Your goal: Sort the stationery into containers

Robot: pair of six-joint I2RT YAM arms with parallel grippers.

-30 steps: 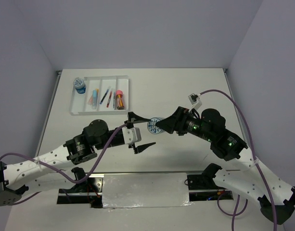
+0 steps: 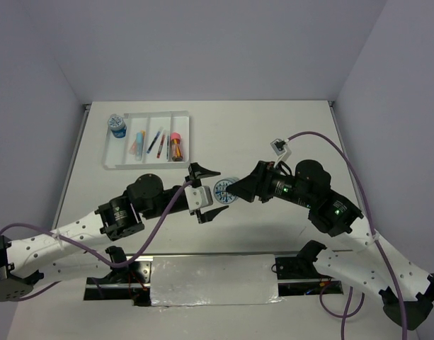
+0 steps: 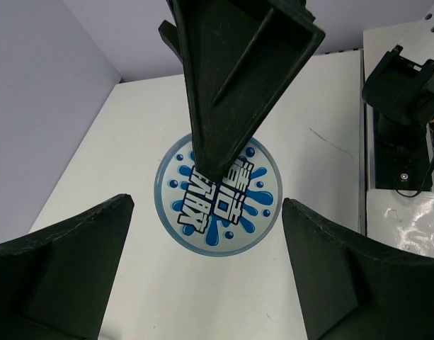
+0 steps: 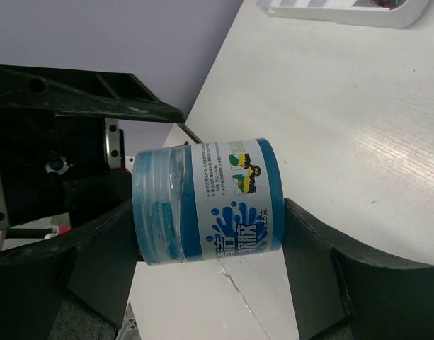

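Note:
Above the middle of the table, my right gripper is shut on a round blue-and-white tub (image 4: 234,202) with a printed label. In the top view, the tub's patterned lid (image 2: 225,190) faces up, between the two grippers. My left gripper (image 2: 217,193) is open, its fingers spread on either side of the tub, with a gap left in the left wrist view. There, one dark finger (image 3: 238,85) of the right gripper crosses part of the lid (image 3: 195,191). A white divided tray (image 2: 132,167) at the back left holds pens, a similar tub (image 2: 117,126) and a pink-capped container (image 2: 175,146).
Bare white table (image 2: 273,131) lies behind the grippers and to the right of the tray. A silvery sheet (image 2: 213,280) lies at the front edge between the arm bases. Grey walls close off the back and sides.
My left gripper has shifted so that its fingers line up more evenly around the tub. The right gripper, still holding the tub, has moved slightly left and down in the picture.

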